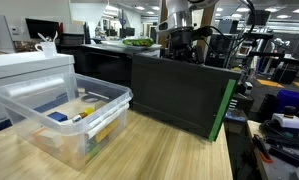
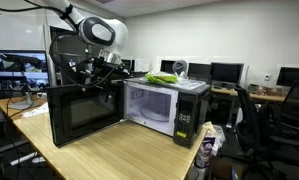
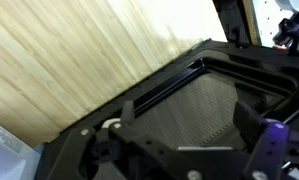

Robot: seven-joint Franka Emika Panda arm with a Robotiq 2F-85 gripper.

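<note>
A microwave (image 2: 184, 115) stands on the wooden table, its white cavity (image 2: 149, 108) exposed. Its dark door (image 2: 81, 116) is swung well out; in exterior view 1 the door (image 1: 179, 98) stands upright across the right of the table. Over the door's top edge hangs my gripper (image 2: 101, 78). Seen from the wrist, the gripper is open, its black fingertips spread above the door's recessed panel (image 3: 204, 95). Nothing shows between the fingers. Whether a finger touches the door cannot be made out.
A clear plastic bin (image 1: 64, 115) with small coloured items sits at the table's left. Green items (image 2: 161, 78) rest on top of the microwave. Bare tabletop (image 2: 129, 150) lies in front of the cavity. Office chairs (image 2: 264, 130) stand beyond the table.
</note>
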